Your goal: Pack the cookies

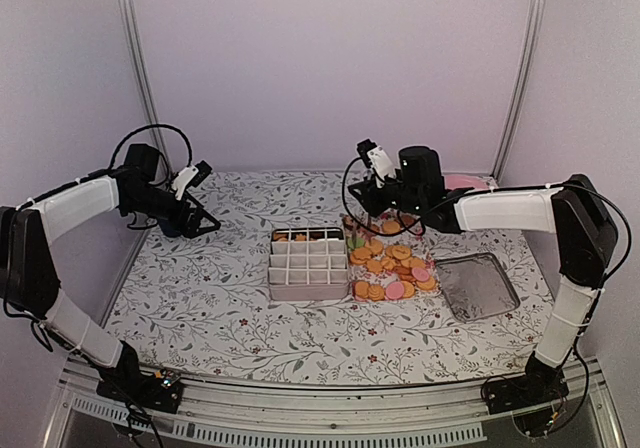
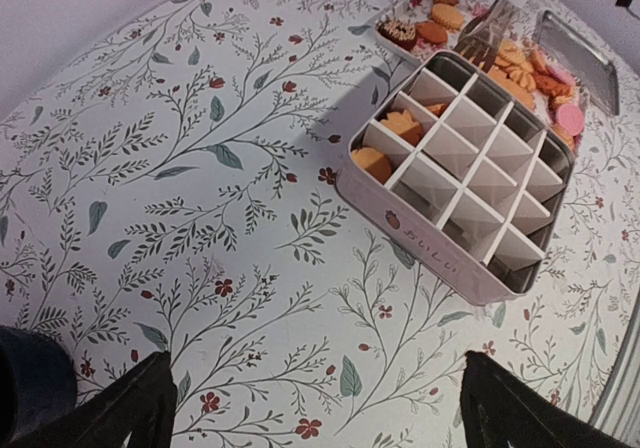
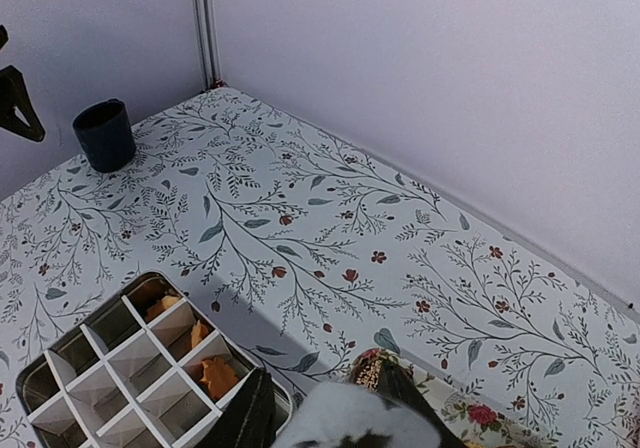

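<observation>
A divided box [image 1: 308, 278] stands mid-table, with orange cookies in some rear compartments, seen also in both wrist views. Just right of it, loose cookies [image 1: 395, 263] lie in a spread, orange, pink and brown. My right gripper [image 1: 365, 203] hangs over the back of that spread, beside the box; in the right wrist view its fingers are partly hidden by a pale blurred shape, and I cannot tell what is between them. My left gripper is open and empty above the table at the left, its fingers at the bottom of the left wrist view.
A metal tray [image 1: 478, 286] lies at the front right. A dark cup [image 3: 104, 138] stands at the back left. A pink item [image 1: 465, 180] sits at the back right. The front and left of the table are otherwise clear.
</observation>
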